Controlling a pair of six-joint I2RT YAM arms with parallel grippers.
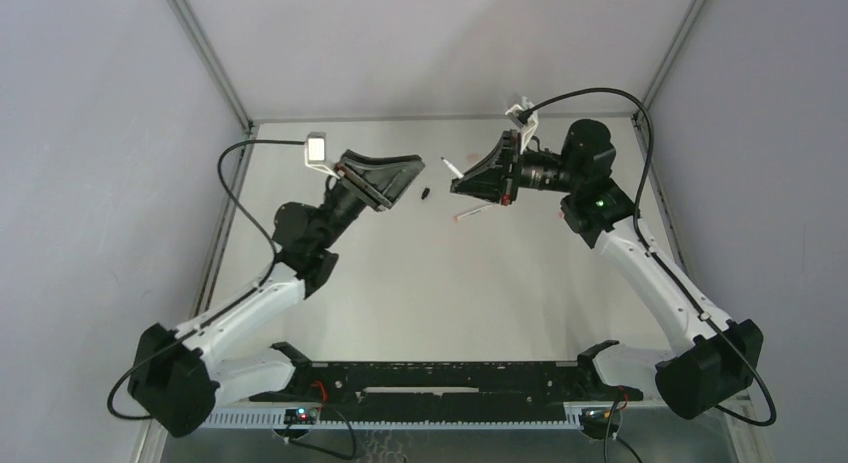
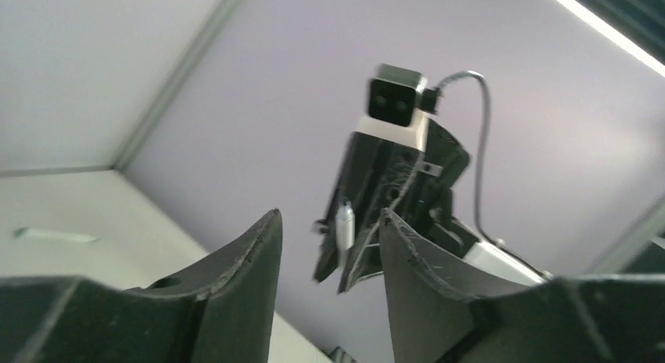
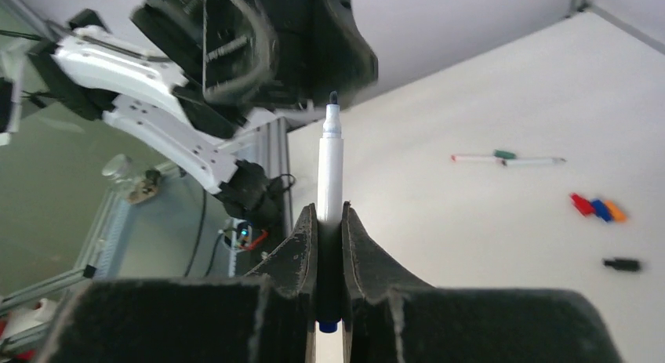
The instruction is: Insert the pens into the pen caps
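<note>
My right gripper is shut on a white marker pen, held upright in its own view with the dark tip bare at the top and blue at the lower end. In the top view it faces my left gripper, which hangs apart from the pen at the left. The left wrist view shows that gripper's fingers parted, nothing visible between them. On the table lie pens with a green piece among them, a black cap and red, blue and orange caps.
The white table, with pens and caps lying on it, is in front of both arms. Walls stand behind and at both sides, and the black rail of the arm bases runs along the near edge.
</note>
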